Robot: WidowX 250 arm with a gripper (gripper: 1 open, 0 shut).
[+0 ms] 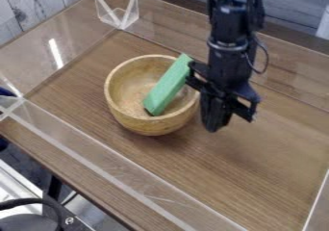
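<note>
My gripper (213,110), black, hangs over the right rim of a tan bowl (129,86) in the middle-left of the table. It looks shut; nothing shows between its fingers, though the dark shape makes the tips hard to make out. A green block (167,86) lies tilted in the bowl, its upper end raised at the bowl's back right, beside the gripper.
The wooden table (232,187) is clear to the right and in front. A clear plastic piece (115,9) sits at the back left. Dark cables and parts lie off the table's front-left corner.
</note>
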